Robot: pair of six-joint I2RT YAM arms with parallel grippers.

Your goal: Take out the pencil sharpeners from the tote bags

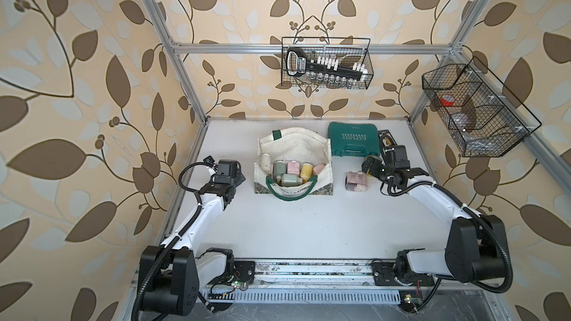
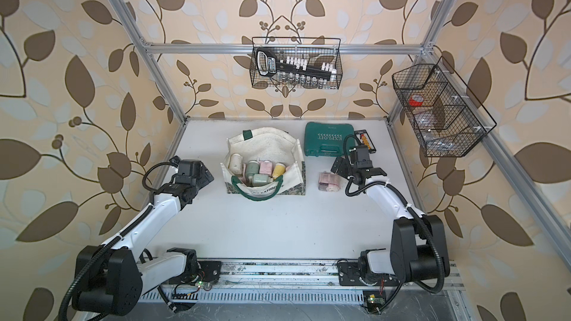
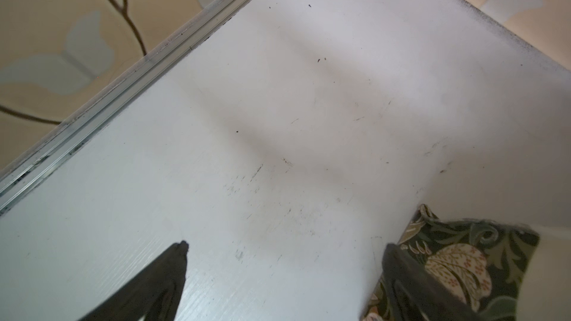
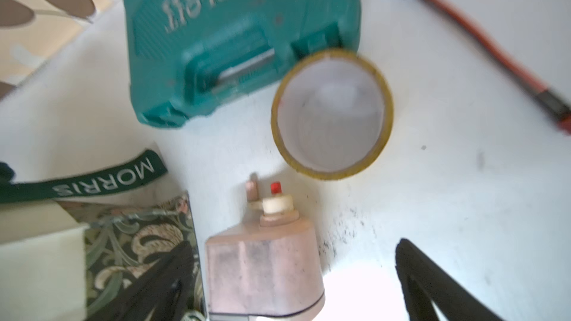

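A cream tote bag (image 1: 300, 139) with green handles stands open at mid-table. Inside it are several sharpeners, among them a yellow one (image 1: 306, 171), a pink one (image 1: 293, 168) and a green one (image 1: 290, 180). Outside the bag, on its right, a pink pencil sharpener (image 4: 267, 267) rests on the table. My right gripper is open, its fingers spread above and to either side of this sharpener, with nothing gripped. Left of the bag, my left gripper hangs open over bare table, the bag's patterned side at the lower right of its view.
Behind the pink sharpener lies a tape roll (image 4: 332, 114). A green case (image 2: 328, 138) and a small dark box (image 2: 364, 141) lie at the back right. Wire baskets (image 1: 326, 64) hang on the walls. The front table is clear.
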